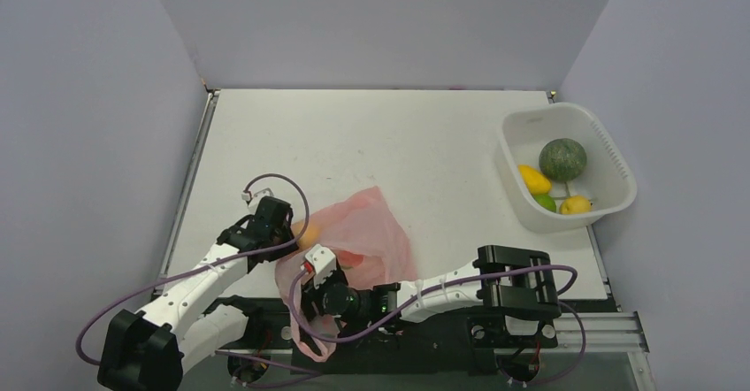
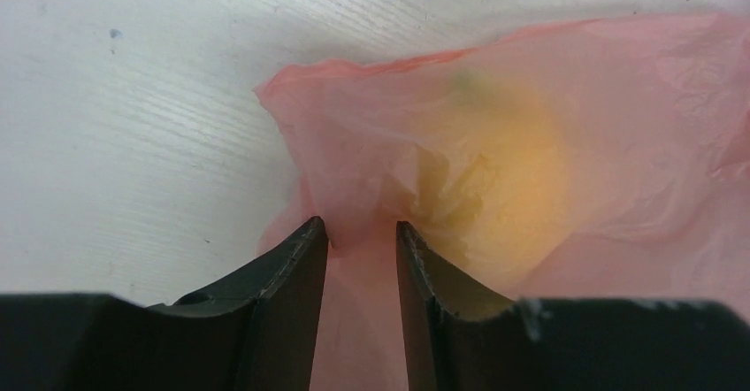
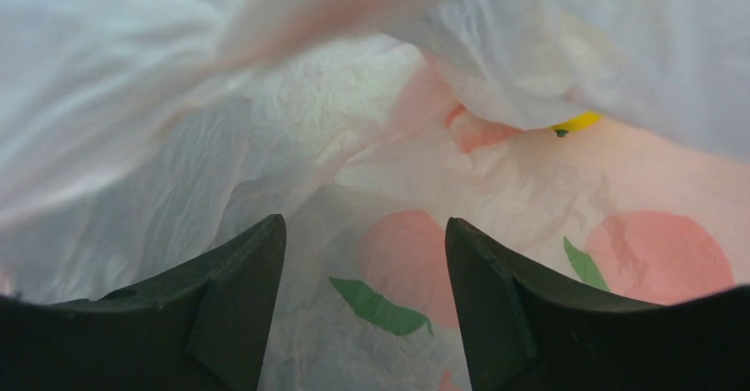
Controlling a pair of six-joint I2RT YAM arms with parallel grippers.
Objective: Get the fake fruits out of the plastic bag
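Observation:
The translucent pink plastic bag (image 1: 380, 227) lies crumpled at the table's front, left of centre. A yellow-orange fruit (image 2: 504, 187) shows through the bag film in the left wrist view, just beyond my left gripper. That gripper stands partly open, low over the bag's left edge, film close between its fingertips. My right gripper is open inside the bag's mouth, with no fruit between its fingers. Ahead of it is printed film, and the tip of a yellow fruit (image 3: 578, 123) peeks from under a fold. Other bag contents are hidden.
A white bin (image 1: 522, 207) at the right holds a dark green melon (image 1: 562, 159), a lime (image 1: 545, 203) and two yellow fruits. The table's middle and back (image 1: 380, 134) are bare. Both arms sit close together over the bag.

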